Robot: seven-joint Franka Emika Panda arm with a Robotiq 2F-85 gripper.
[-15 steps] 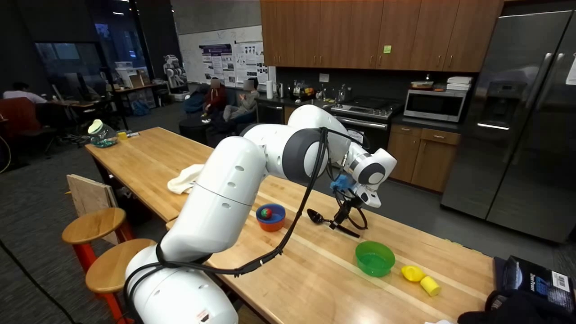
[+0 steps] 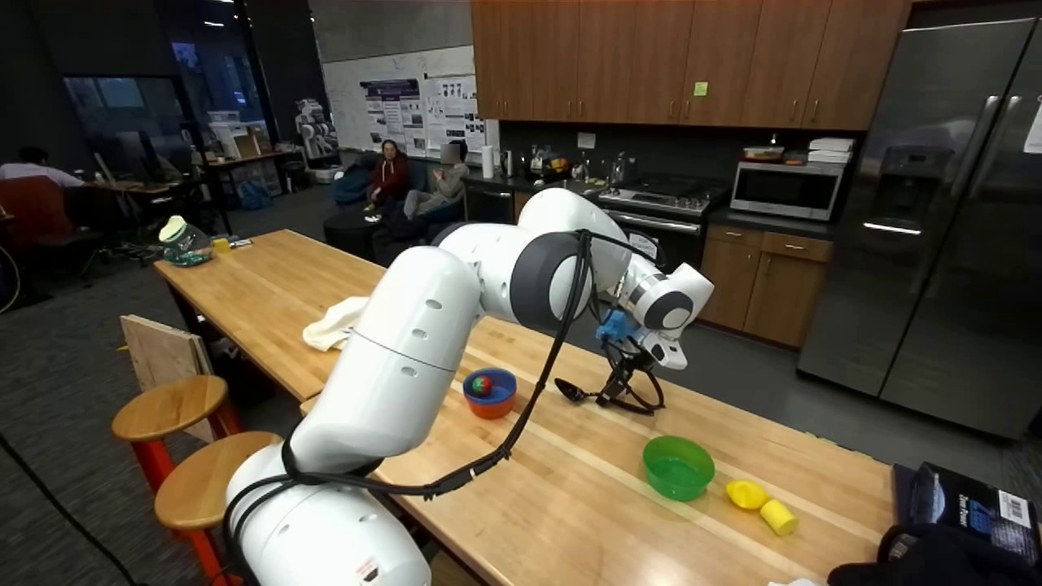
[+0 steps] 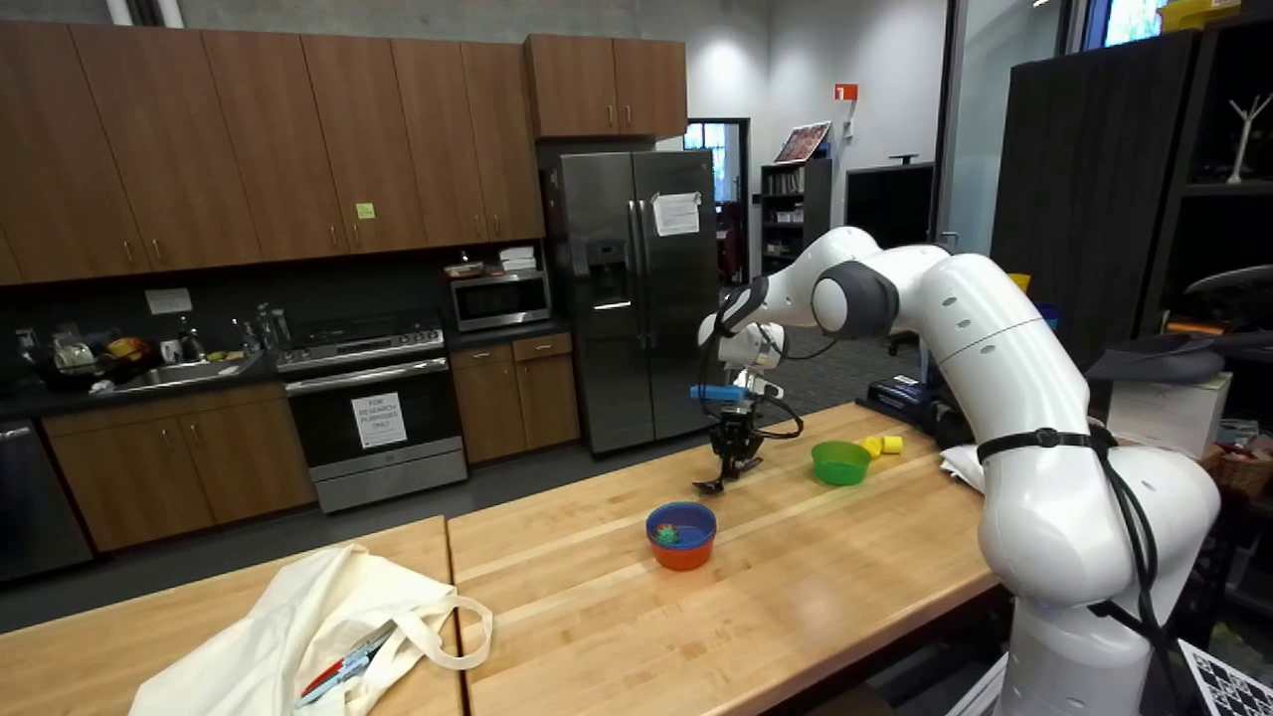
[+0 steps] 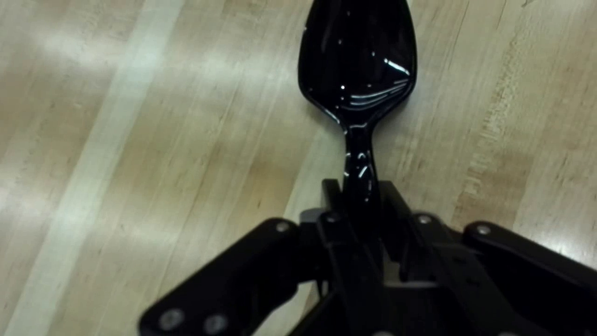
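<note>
My gripper is shut on the handle of a glossy black spoon (image 4: 358,67), just behind the neck, in the wrist view. Its bowl points away from the fingers, over bare tabletop. From the side, the same spoon (image 2: 571,391) appears at or close above the table, left of the fingers; whether it touches the wood I cannot tell. In the second exterior view the spoon (image 3: 709,487) is small and dark below the gripper (image 3: 731,463). The rear of the handle is largely hidden in the wrist view by the fingers.
A green bowl (image 2: 678,478) stands to the right, beside a lemon (image 2: 746,494) and a yellow cylinder (image 2: 778,517). To the left, a blue bowl (image 2: 502,382) sits in an orange-red one (image 2: 490,406), with a strawberry (image 2: 481,386) inside. Clear tabletop (image 2: 566,488) lies in front.
The gripper's fingers have closed on the spoon. The spoon's handle end, lying low toward the right before, now appears higher in the picture, and its bowl looks flatter. The bowls have not moved.
</note>
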